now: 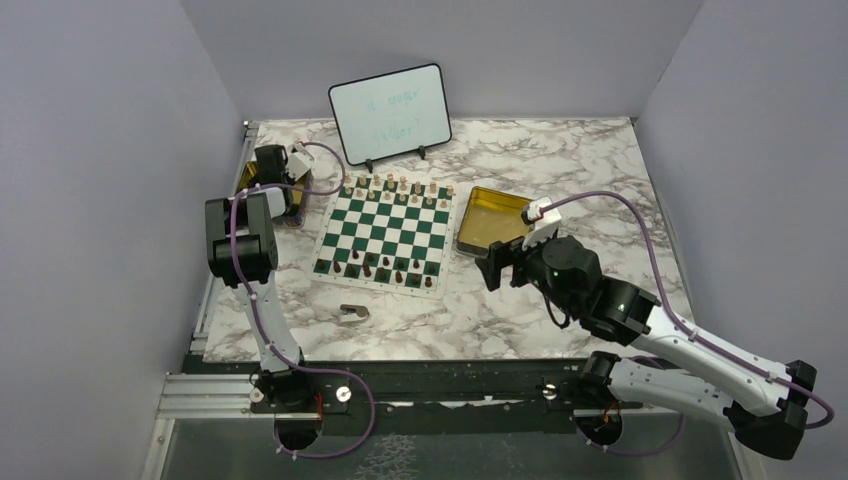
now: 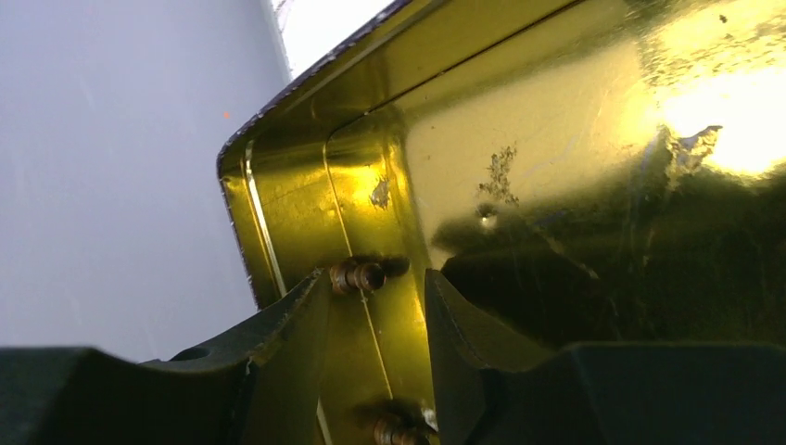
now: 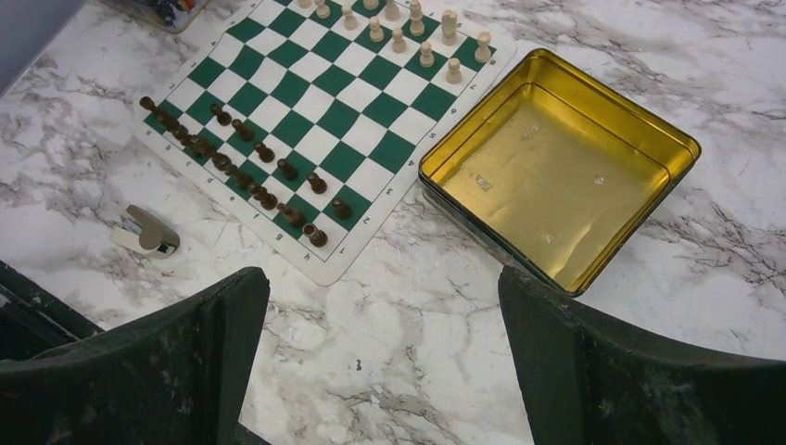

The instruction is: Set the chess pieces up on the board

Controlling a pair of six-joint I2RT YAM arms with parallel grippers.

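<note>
The chessboard holds pale pieces along its far side and dark pieces along its near side, also clear in the right wrist view. My left gripper is open over a gold tray at the table's left; a dark brown piece lies on its side there, seen between the fingertips, with a second brown piece partly hidden lower down. My right gripper stands open above the table, right of the board, with nothing between its fingers.
An empty gold tray sits right of the board. A small grey stapler-like object lies on the near side. A whiteboard stands behind the board. The near right of the table is clear.
</note>
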